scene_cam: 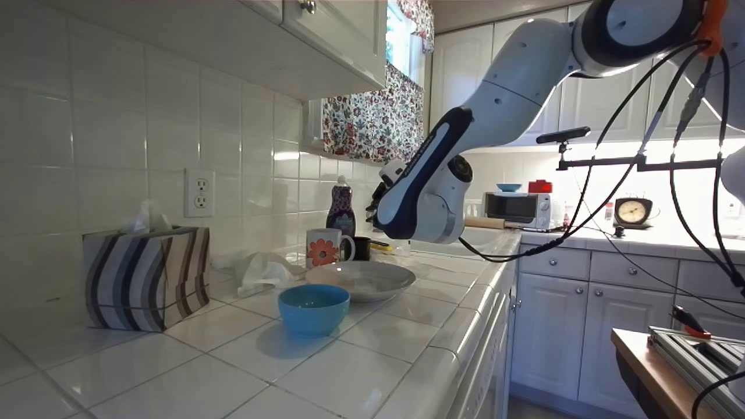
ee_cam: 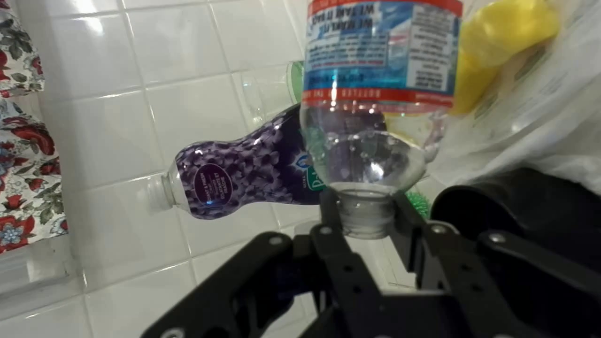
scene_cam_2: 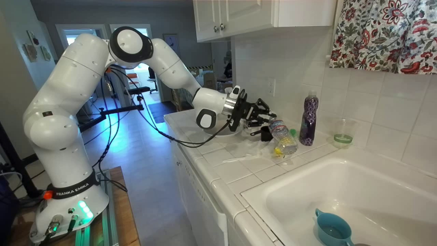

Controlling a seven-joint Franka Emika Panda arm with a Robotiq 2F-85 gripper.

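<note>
A clear plastic water bottle (ee_cam: 383,62) with a blue and red label fills the upper middle of the wrist view. My gripper is shut on its narrow neck, one dark finger on each side. In exterior view 2 the bottle (scene_cam_2: 282,133) slants down and away from the gripper (scene_cam_2: 270,116), over the counter beside the wall. Whether its base touches the counter cannot be told. The arm hides bottle and fingertips in exterior view 1.
A purple soap bottle (scene_cam_2: 309,119) stands close behind the water bottle. Near it are a black cup (scene_cam_2: 266,133), a yellow item (ee_cam: 496,39) and a plastic bag (ee_cam: 541,112). A mug (scene_cam: 324,247), plate (scene_cam: 370,280) and blue bowl (scene_cam: 314,309) occupy the counter; the sink (scene_cam_2: 266,196) lies beyond.
</note>
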